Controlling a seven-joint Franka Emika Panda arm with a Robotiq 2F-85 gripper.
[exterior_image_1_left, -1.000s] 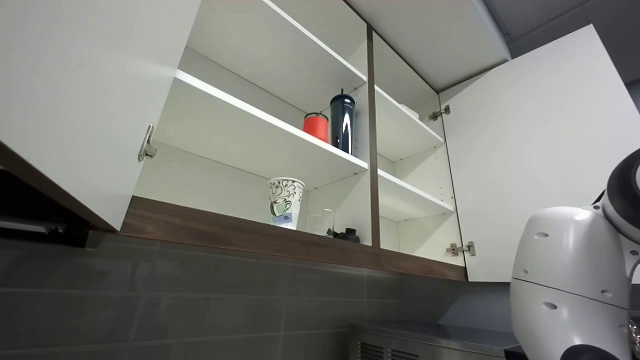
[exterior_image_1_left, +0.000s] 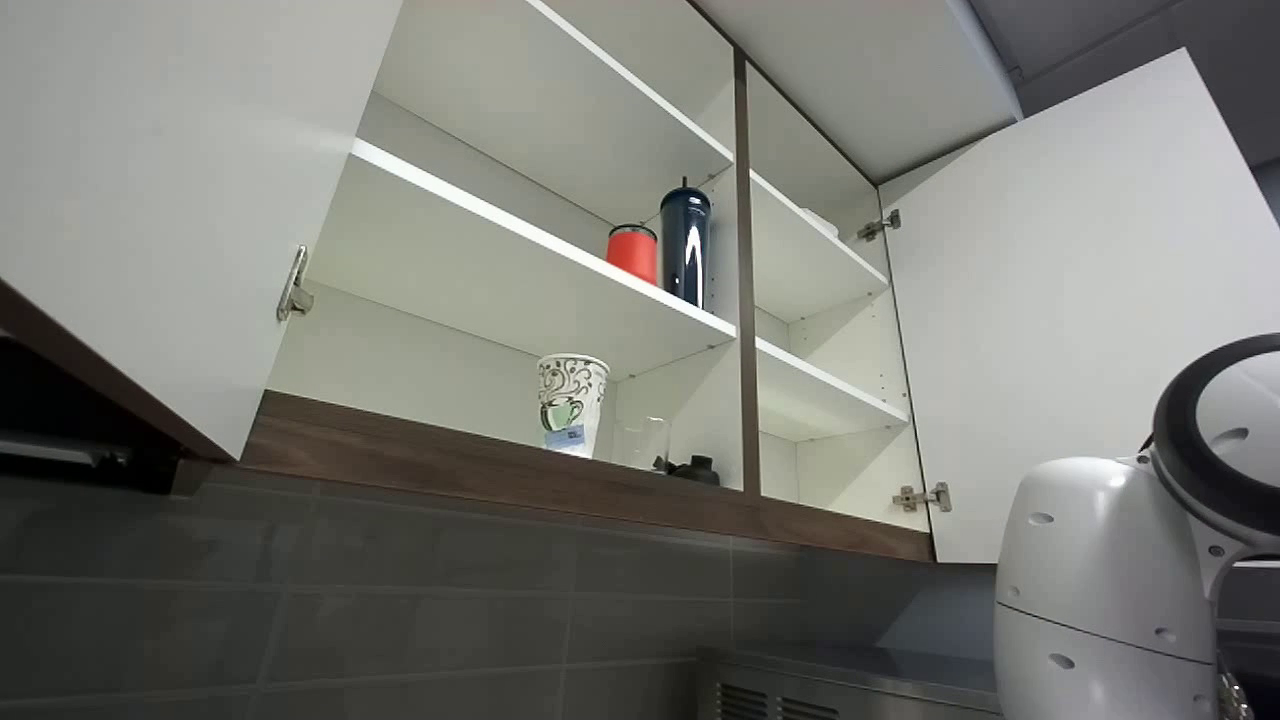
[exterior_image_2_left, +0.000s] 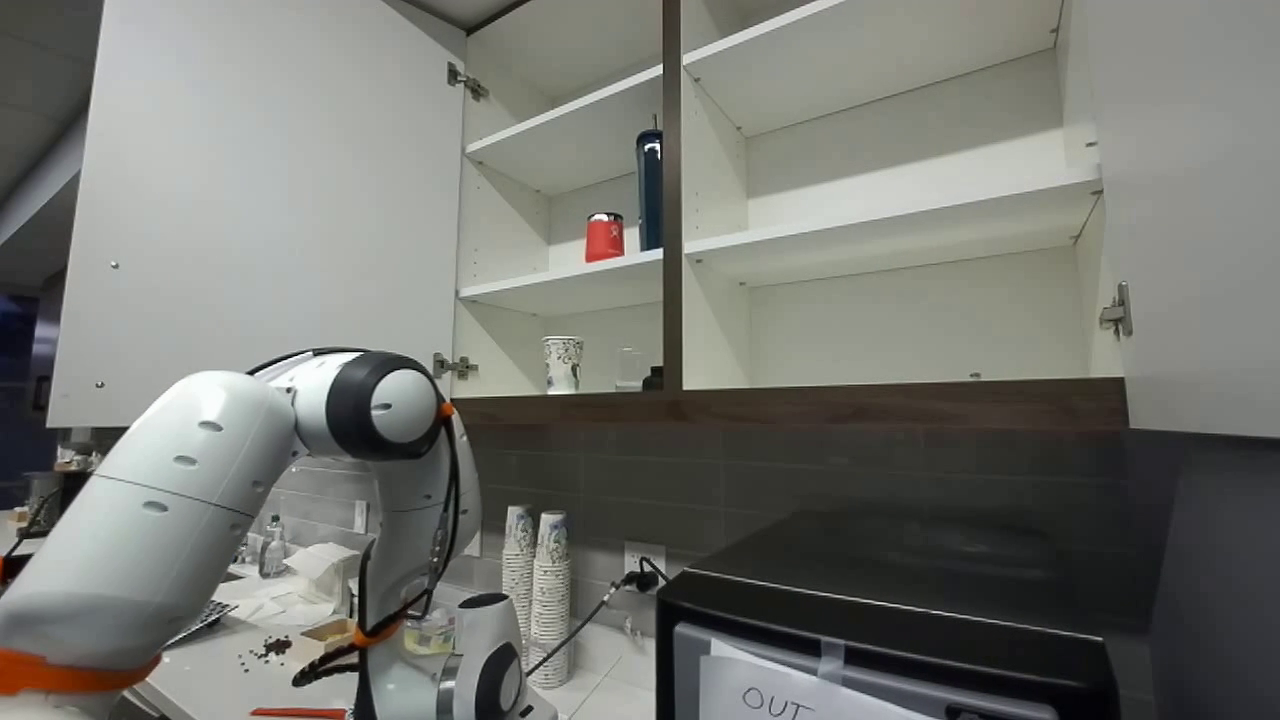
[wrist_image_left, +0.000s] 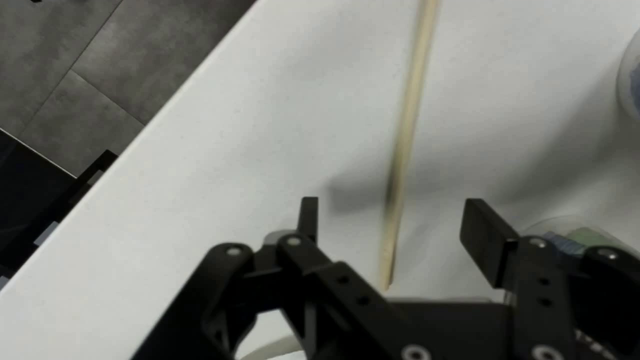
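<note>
In the wrist view, a thin pale wooden stick (wrist_image_left: 409, 114) crosses the white counter (wrist_image_left: 252, 114), its lower end showing between my gripper's two fingers. My gripper is part open, with clear space on either side of the stick; neither finger (wrist_image_left: 309, 219) touches it. How high the fingers are above the counter is hard to tell. The gripper itself lies out of sight in both exterior views; only the arm (exterior_image_2_left: 408, 408) shows there.
Clear plastic cups, one (wrist_image_left: 576, 231) by the right finger, stand on the counter's right side. Left of the counter edge is the floor (wrist_image_left: 120, 72). Open cabinets hold a red tumbler (exterior_image_2_left: 605, 238), a dark bottle (exterior_image_2_left: 650, 192) and a paper cup (exterior_image_2_left: 561, 364). Stacked cups (exterior_image_2_left: 551, 600) stand behind the arm.
In exterior view 1 the arm has shifted left, its upper joint now lower in the picture. The cabinet and the things in it look the same.
</note>
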